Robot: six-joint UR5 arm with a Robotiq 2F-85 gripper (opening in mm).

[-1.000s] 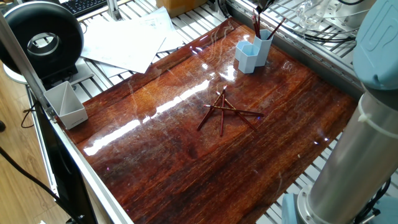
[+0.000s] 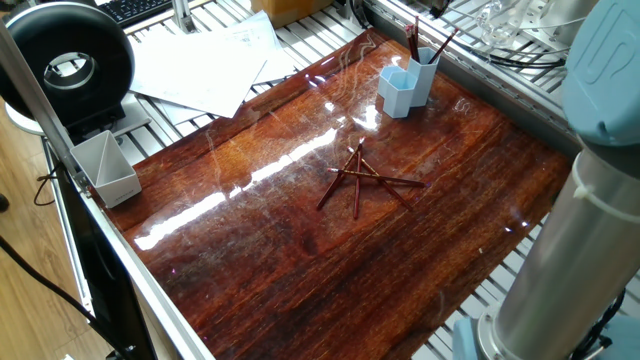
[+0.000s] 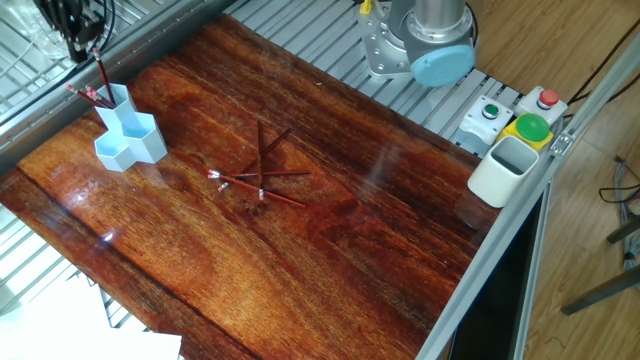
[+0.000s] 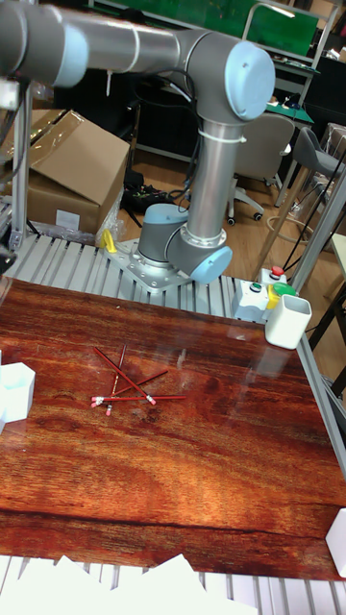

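Observation:
Several dark red pencils (image 2: pixel 372 178) lie crossed over one another in a loose pile on the brown wooden board. A pale blue holder (image 3: pixel 131 134) made of joined hexagonal cups stands upright near the board's edge. Several more pencils (image 3: pixel 100 80) lean in its tallest cup, while the lower cups look empty. At the top left of exterior view 2, my dark gripper (image 3: pixel 76 45) hangs close to the holder, apart from the pile. It is small and blurred there, so whether it is open or shut and anything between its fingers cannot be made out.
A white square cup (image 3: pixel 502 172) stands at the board's corner beside the emergency-stop buttons (image 3: pixel 533 127). Another white container (image 2: pixel 106 170) sits at the next corner, along the same side of the board. Papers (image 2: pixel 205 70) lie off the board. Much of the board is bare around the pile.
The dark gripper tip seen above the holder at the top edge earlier is still partly in exterior view 1. The arm's blue joint has shifted slightly. Pencils and holder have stayed in place.

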